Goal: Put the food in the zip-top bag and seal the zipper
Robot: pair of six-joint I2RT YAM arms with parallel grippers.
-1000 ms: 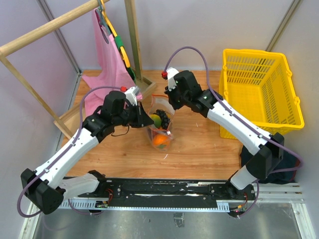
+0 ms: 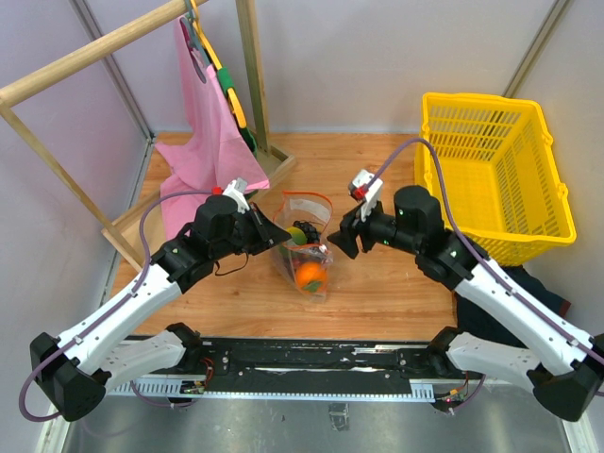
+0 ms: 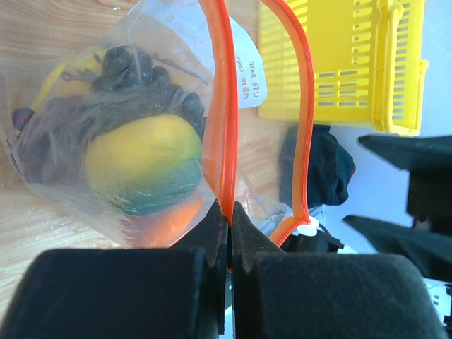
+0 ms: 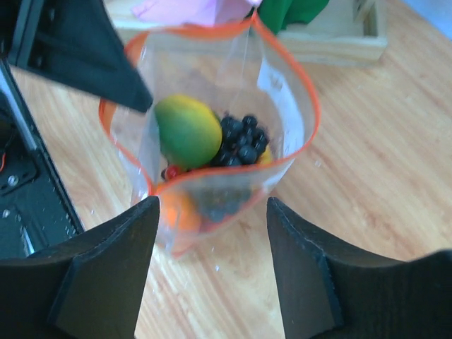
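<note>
The clear zip top bag [image 2: 322, 209] stands open on the table, its orange-edged mouth [image 4: 311, 106] spread wide. Inside, an orange [image 2: 310, 276], a green-yellow mango [image 4: 187, 132] and dark grapes [image 4: 244, 143] show, with a bit of red fruit [image 4: 171, 171]. My left gripper is shut on the bag's orange rim at its left side; the strip runs down between the fingertips. To the bag's right my right gripper [image 2: 353, 245] hangs open, facing the near rim, with nothing held between its fingers.
A yellow basket [image 2: 562, 189] stands at the back right, with a dark cloth [image 2: 495, 307] below it. On the left a wooden rack [image 2: 57, 175] carries a pink cloth [image 2: 209, 137]. Bare table [image 2: 401, 302] lies right of the bag.
My right gripper has left the bag's back rim and come toward the front right. Earlier, the left gripper shifted slightly left and down, and the orange in the bag moved a little right.
</note>
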